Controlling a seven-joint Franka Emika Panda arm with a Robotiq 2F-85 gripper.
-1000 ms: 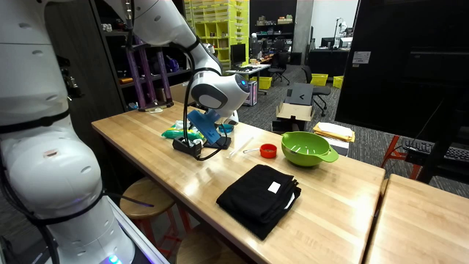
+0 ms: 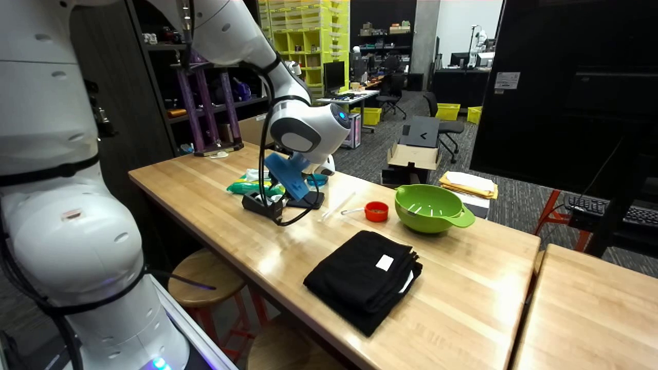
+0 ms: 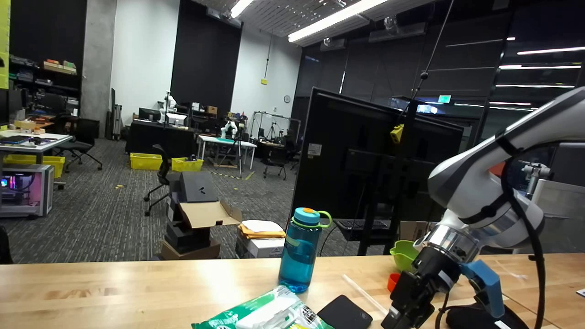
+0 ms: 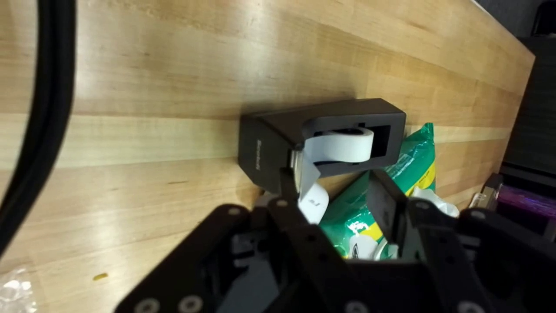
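My gripper is part open in the wrist view, its two dark fingertips apart. The left fingertip overlaps the front corner of a black tape dispenser [image 4: 266, 151] that holds a white tape roll [image 4: 352, 146]. Below the dispenser, a small white rounded object [image 4: 314, 203] shows partly in the gap; nothing looks clamped. A green and yellow packet [image 4: 344, 216] lies behind the right finger. In the first exterior view the fingers are hidden by the blue bracket [image 2: 287, 176], close by the dispenser [image 2: 259, 204].
A blue bottle [image 3: 300, 252] and a flat black item [image 3: 345, 313] stand close to the arm. Farther right are a red measuring cup [image 2: 376, 211], a green colander [image 2: 425, 209] and folded black cloth [image 2: 361, 274]. A black cable loops beside the wrist. The table's front stretch holds the folded black cloth in the first exterior view.
The arm's upper links and blue bracket have shifted very slightly. The objects on the table stay where they were.
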